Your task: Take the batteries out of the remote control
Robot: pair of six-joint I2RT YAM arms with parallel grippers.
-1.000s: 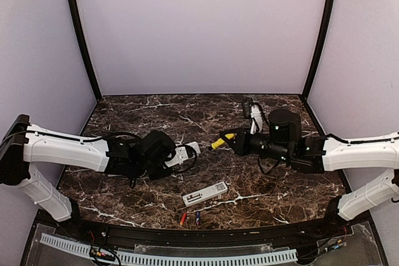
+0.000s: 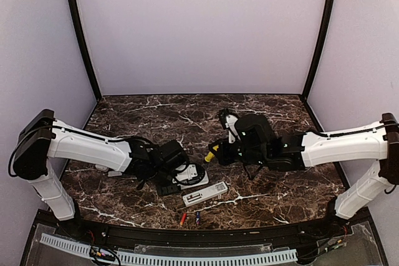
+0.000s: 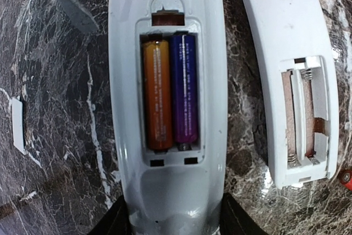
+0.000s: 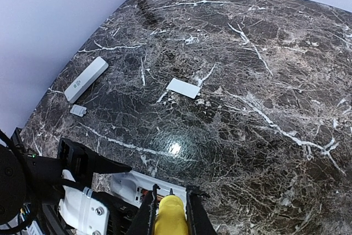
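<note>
In the left wrist view, a white remote control [image 3: 212,92] lies with its open battery bay facing the camera. An orange battery [image 3: 158,94] and a blue-purple battery [image 3: 185,89] sit side by side in that bay. My left gripper is shut across the remote's lower end. Over to the right, my right gripper [image 2: 218,150] is shut on a yellow-handled tool [image 4: 171,217], above and apart from the remote in the top view. A dark bar [image 3: 71,4], perhaps the tool's tip, reaches in at the upper left of the left wrist view.
A second white remote [image 2: 206,194] lies in front with its bay empty. Near the table's front edge are a red battery [image 2: 183,218] and a blue battery [image 2: 197,218]. Flat white pieces, one a small cover [image 4: 183,88], rest toward the left. The back of the table is clear.
My left gripper has brought the remote lower and slightly forward. My right gripper has moved left and a little down with the tool, whose handle now points more steeply downward.
</note>
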